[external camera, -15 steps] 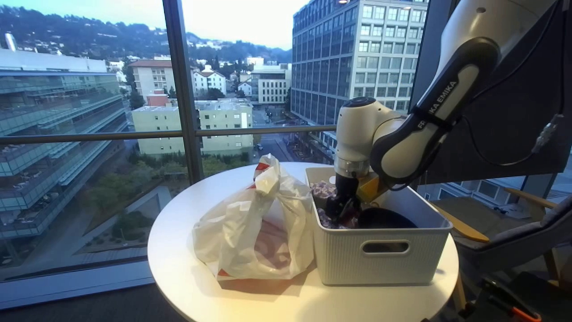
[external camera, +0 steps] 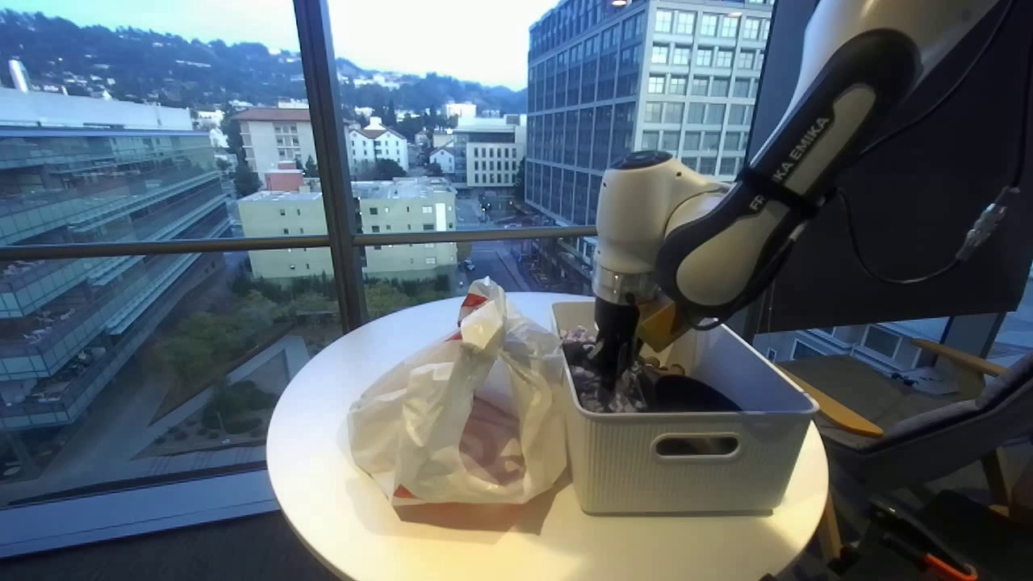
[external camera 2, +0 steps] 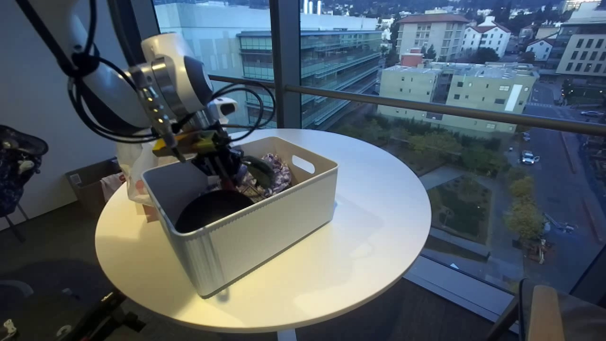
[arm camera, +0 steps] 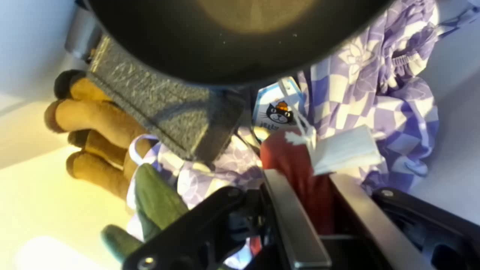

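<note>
In the wrist view a soft red thing [arm camera: 288, 155] is pinched between the two metal fingers of my gripper. A tag with a black cat [arm camera: 277, 112] and a blank white tag [arm camera: 346, 150] lie by it, with a white string. The gripper hangs inside the white bin [external camera: 678, 465]. A black round pan or bowl [arm camera: 225, 49] is close by, and purple checked cloth [arm camera: 360, 90] lies beneath the red thing. The red thing's full shape is hidden.
The bin also holds a grey felt block [arm camera: 157, 99], brown plush legs [arm camera: 99, 121] and a green plush piece [arm camera: 155, 198]. A crumpled white plastic bag [external camera: 465, 407] stands against the bin's side on the round table [external camera: 319, 436]. Bare tabletop [external camera 2: 369, 227] lies window-side.
My arm has risen and shifted a little to the left in exterior view 1. The bin and the bag have stayed in place.
</note>
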